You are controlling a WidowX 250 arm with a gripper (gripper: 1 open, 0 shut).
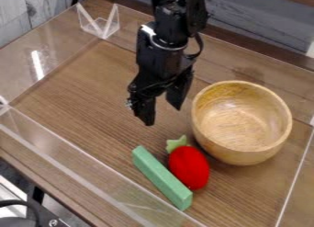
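Observation:
My gripper (160,103), black, hangs open over the middle of the wooden table (80,102), with nothing visible between its fingers. To its right is a wooden bowl (241,120), which looks empty. Below it, toward the near side, lie a red tomato-like object (188,168) with a green top and a long green block (161,178), the red one to the right of the block.
The left half of the table is clear apart from transparent plastic edges at the left and near left, and a transparent plastic piece at the back left. A wall (270,19) runs along the back right, and a black cable sits at the bottom left corner.

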